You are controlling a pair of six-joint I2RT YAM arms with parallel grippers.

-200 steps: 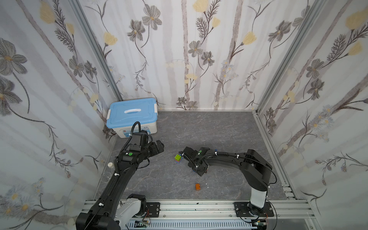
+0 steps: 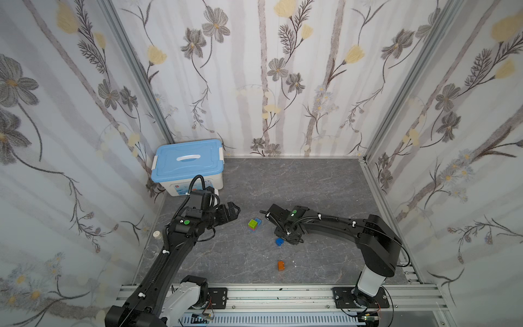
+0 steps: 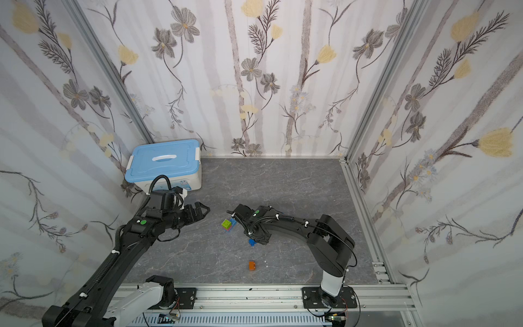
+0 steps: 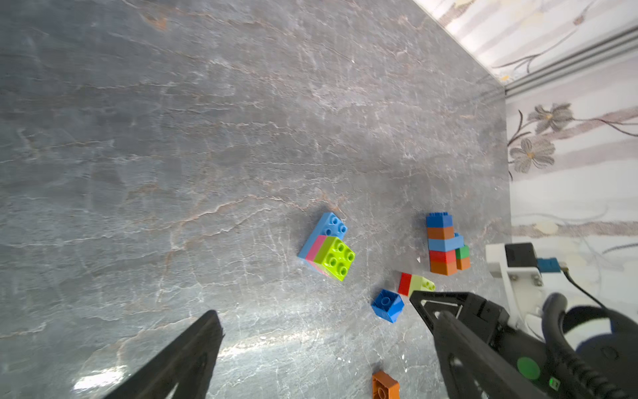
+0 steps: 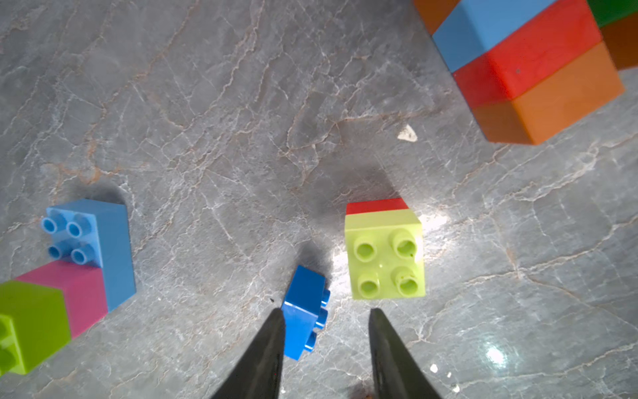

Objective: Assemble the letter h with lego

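Observation:
A light blue, pink and green block group lies mid-floor. Right of it are a dark blue brick and a red and lime piece, studs up in the right wrist view. A stacked multicolour tower stands farther right. An orange brick lies near the front. My left gripper stands open, empty, left of the group. My right gripper hangs over the blue brick and lime piece, fingers apart, nothing clearly held.
A lidded box sits at the back left. The grey floor is otherwise clear at the back. The right arm hides part of the bricks in the top views.
My right gripper has shifted slightly up and right, uncovering the dark blue brick. My left gripper has moved slightly right.

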